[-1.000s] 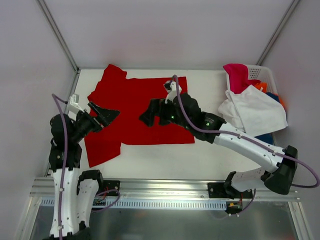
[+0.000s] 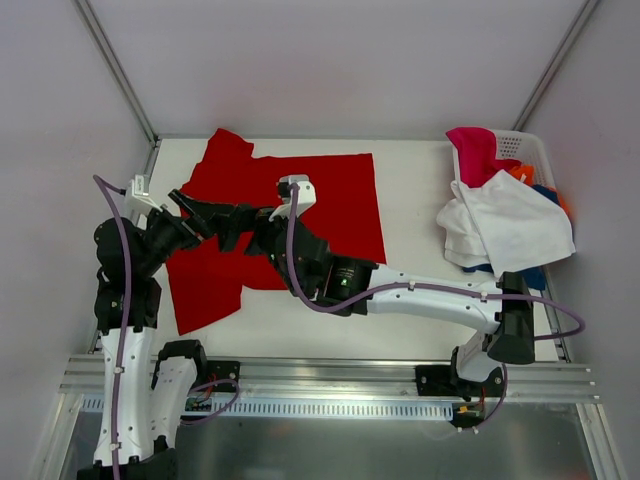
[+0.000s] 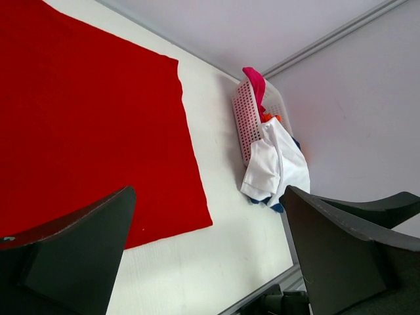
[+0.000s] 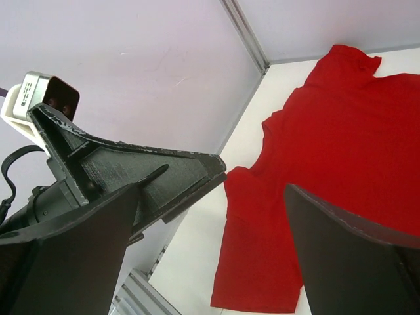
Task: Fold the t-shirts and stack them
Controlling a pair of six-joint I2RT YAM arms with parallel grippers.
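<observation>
A red t-shirt (image 2: 330,200) lies spread flat on the white table, its sleeves toward the left. My left gripper (image 2: 190,215) hangs open over its left part. My right gripper (image 2: 235,220) is open above the shirt too, close beside the left one. The left wrist view shows the shirt's straight hem (image 3: 187,131) below open fingers; in the right wrist view the sleeved end (image 4: 341,65) shows, with part of the left gripper in front. Neither gripper holds anything.
A white basket (image 2: 530,145) at the right holds pink, orange, blue and white garments (image 2: 510,220), the white one draped over its front. Bare table lies right of and in front of the red shirt. Walls close in the sides and back.
My right gripper has moved left across the shirt to beside the left gripper. The left arm has shifted slightly left and up in the top view. The shirt lies unchanged.
</observation>
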